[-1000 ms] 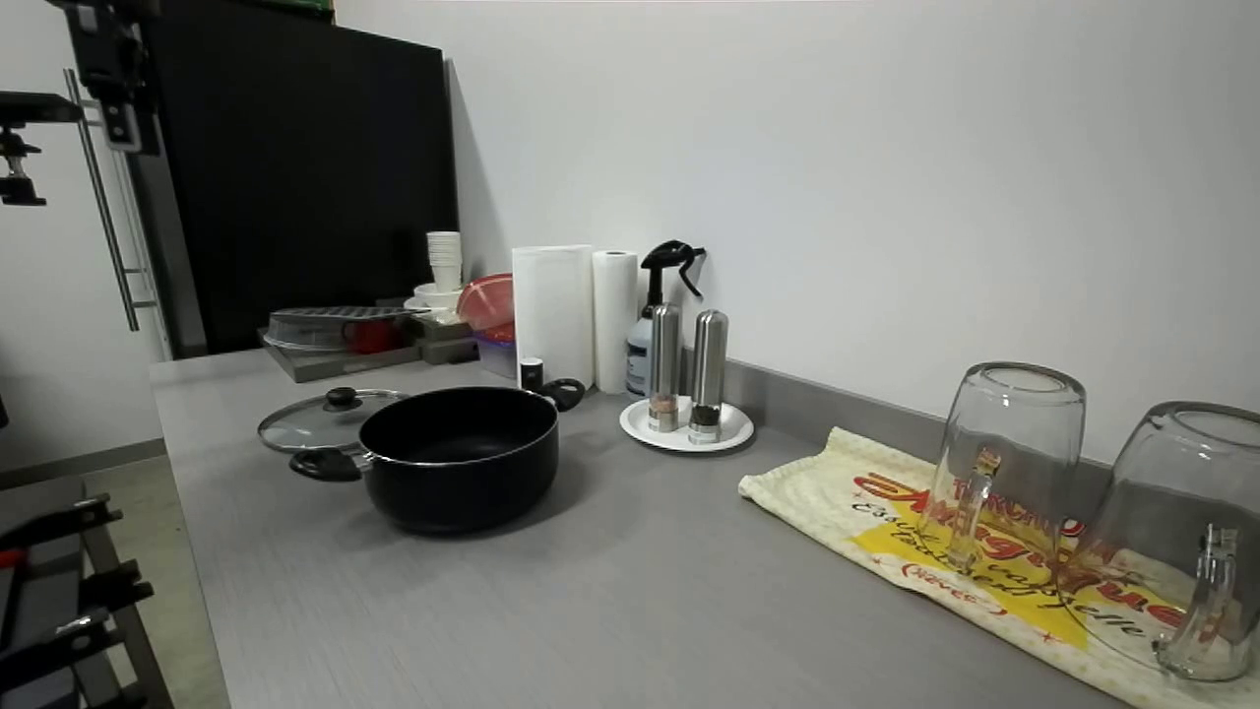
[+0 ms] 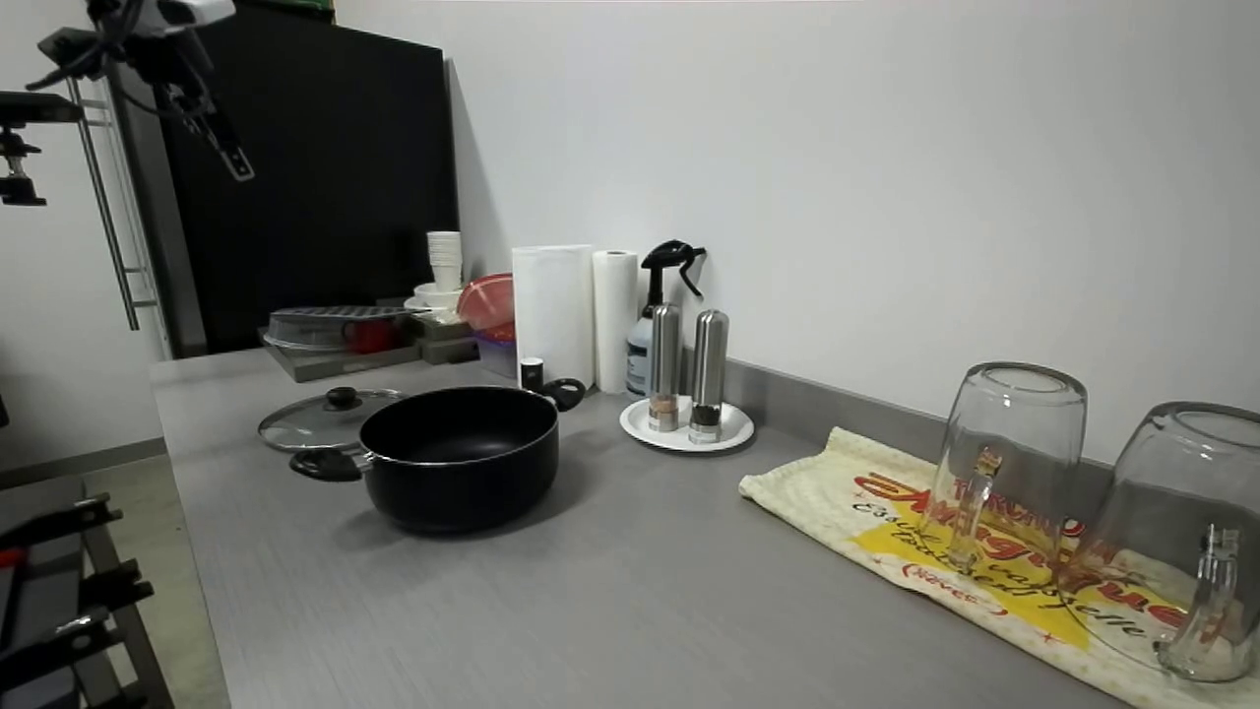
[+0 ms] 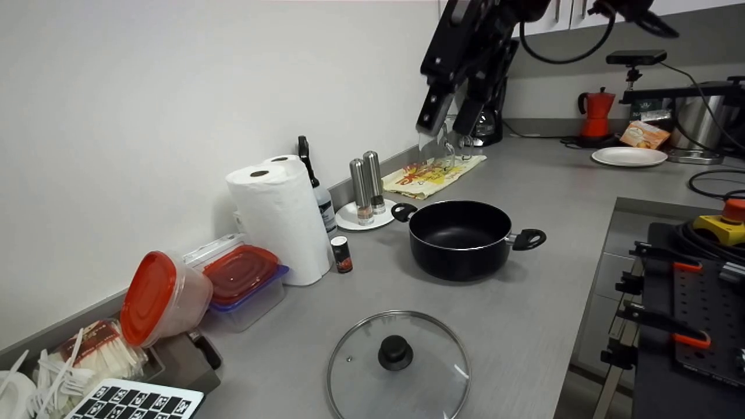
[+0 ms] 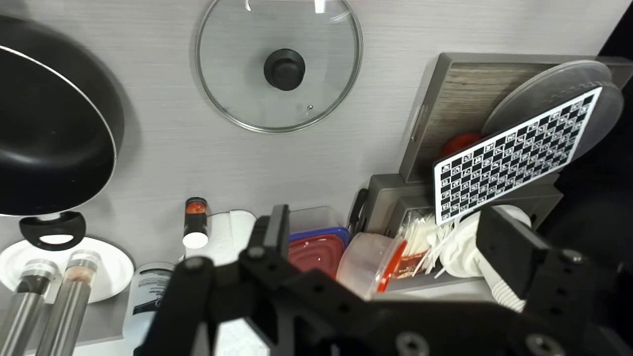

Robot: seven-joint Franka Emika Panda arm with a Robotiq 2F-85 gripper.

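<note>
My gripper is raised well above the counter, its two fingers spread wide apart and empty. In the wrist view the fingers frame part of the back row of containers from above. A black two-handled pot stands uncovered on the counter, and its visible inside is empty. Beside it, a glass lid with a black knob lies flat on the counter, knob up. Exterior view 1 shows the gripper and part of the arm's wrist at the upper left, far from both.
Salt and pepper mills stand on a white plate near the wall. Paper towel rolls, a spray bottle and a small spice jar are close by. Upturned glass mugs rest on a printed towel. The counter's front middle is clear.
In exterior view 1 my gripper has shifted to the right and slightly down, and its fingers have turned to a slant. The pot, lid and other objects stay where they were.
</note>
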